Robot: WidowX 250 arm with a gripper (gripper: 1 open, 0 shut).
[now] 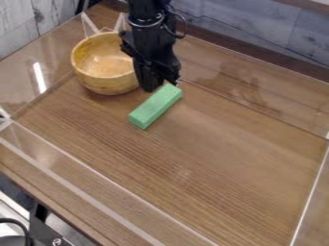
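Note:
The black robot gripper [148, 77] hangs down from the top of the view, just above the upper end of a green rectangular block [154, 108] lying on the wooden table. It looks shut, with nothing visible between its fingers, though the tips are small and dark. A yellow bowl [100, 73] sits just left of the gripper.
The wooden table [218, 173] is clear to the right and in front. Pale walls [257, 19] stand behind, and dark cables lie off the table's edge at the lower left.

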